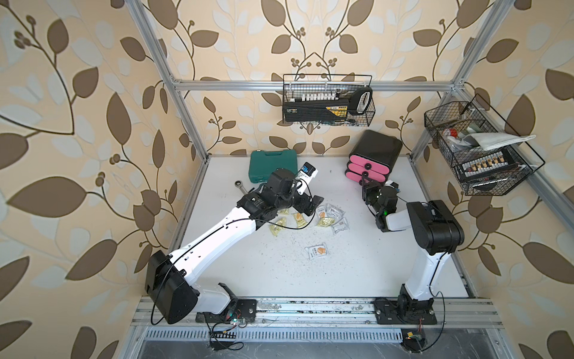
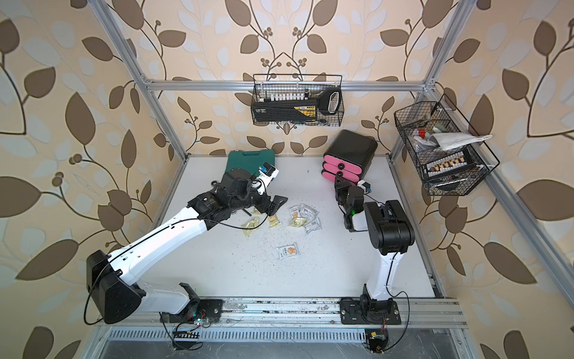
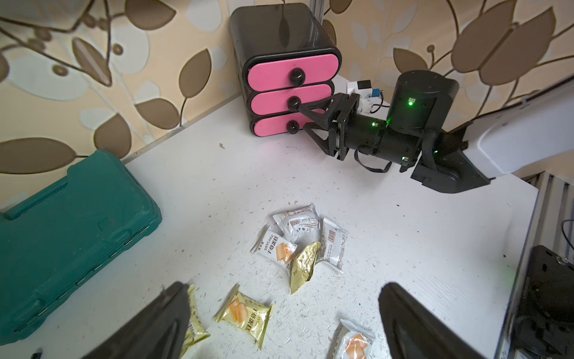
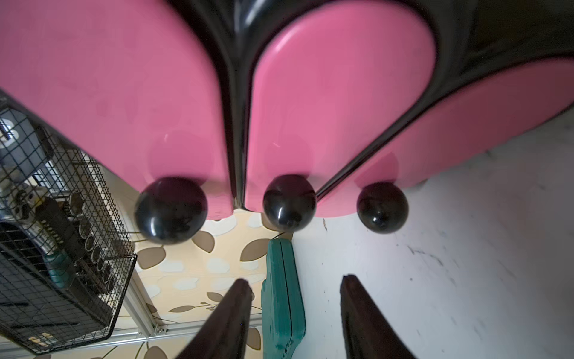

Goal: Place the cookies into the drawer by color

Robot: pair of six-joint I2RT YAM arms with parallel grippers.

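Observation:
The black cabinet (image 3: 281,30) has three shut pink drawers, each with a round black knob. Before the knobs, my right gripper has its fingers apart and nothing between them. In the left wrist view its tips reach close to the middle knob (image 3: 294,103) and bottom knob (image 3: 292,126); contact cannot be told. Gold cookie packs (image 3: 245,314) and silver-white cookie packs (image 3: 333,242) lie on the table, several grouped together. One white pack (image 1: 317,250) sits apart, nearer the front. Over the packs hovers my left gripper, open and empty.
A green case (image 3: 77,233) stands at the back left, with a wrench (image 1: 240,186) beside it. Wire baskets (image 1: 327,104) hang on the back and right sides. Much of the front of the table (image 1: 358,269) is bare.

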